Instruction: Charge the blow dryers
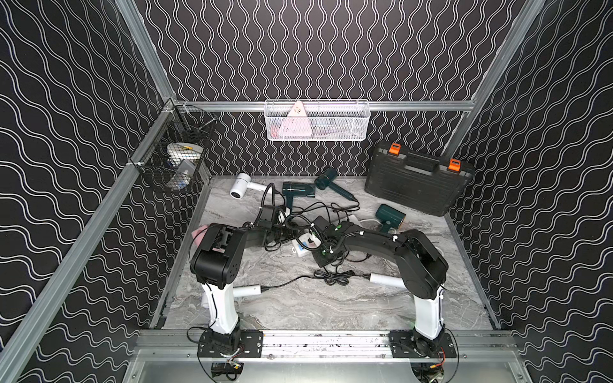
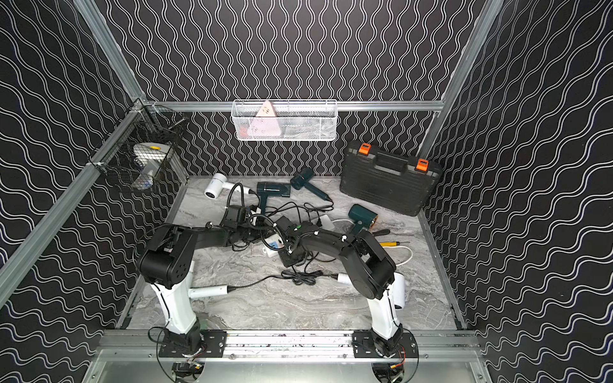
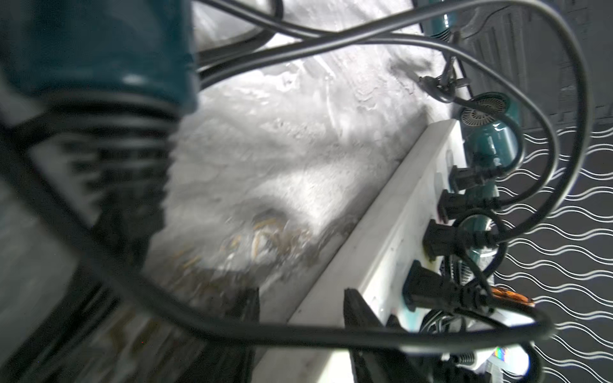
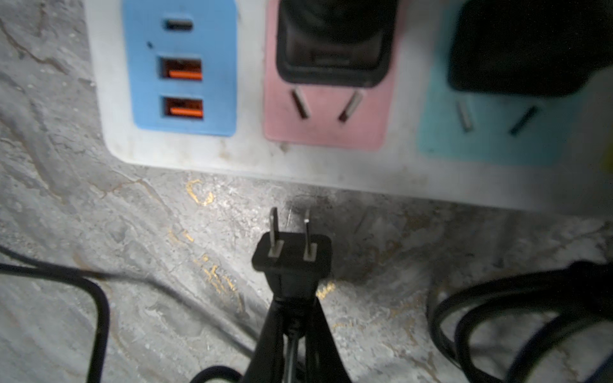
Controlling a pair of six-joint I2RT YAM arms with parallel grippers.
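In the right wrist view my right gripper is shut on a black two-pin plug [image 4: 290,255], prongs pointing toward the white power strip [image 4: 249,156], just short of its edge; free slots show below the plugged-in adapters. In the left wrist view my left gripper has its fingers apart beside the strip's long side [image 3: 383,217], under a crossing black cable. A dark green dryer [image 3: 95,44] is close to it; several plugs stand in the strip. Further dryers, green [image 1: 389,217] and white [image 1: 240,186], lie on the table.
A black toolbox [image 1: 415,185] stands at back right; a white mesh basket [image 1: 344,124] hangs on the back wall, a wire basket [image 1: 153,166] at left. Cables tangle round both grippers. The front table [image 1: 344,309] has two white dryers and a coiled black cable on it.
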